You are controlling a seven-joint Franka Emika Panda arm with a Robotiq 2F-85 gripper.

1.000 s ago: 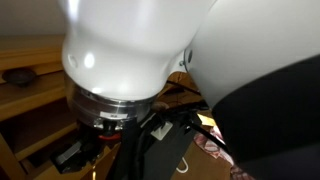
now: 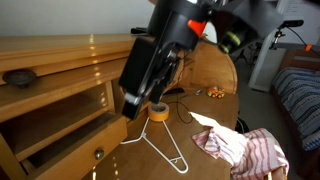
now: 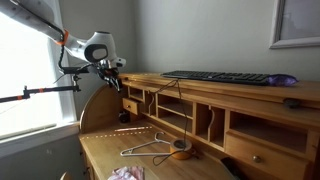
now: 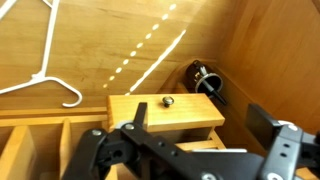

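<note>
My gripper stands open in the wrist view, its two dark fingers apart with nothing held between them. Beyond the gap is a small wooden drawer front [image 4: 150,113] with a round knob [image 4: 167,101]. Exterior view 1 has the gripper [image 2: 143,98] raised above the desk, up and to the right of the drawer knob [image 2: 98,153]. At the far end of the desk in exterior view 2, the gripper [image 3: 111,75] hangs above the shelf's height. Past the drawer lies a black cup [image 4: 203,78], tilted toward the camera.
A white hanger [image 2: 160,150] lies on the desk near an orange tape roll [image 2: 158,112]. Farther right is a striped cloth [image 2: 245,150]. A black keyboard [image 3: 215,76] rests on the upper shelf. Bare desktop [image 4: 110,40] shows between hanger and cup.
The arm has swung up and away from the drawer front in exterior view 1. Its bulk covers less of the scene, and the hanger, tape roll and cloth are now more visible.
</note>
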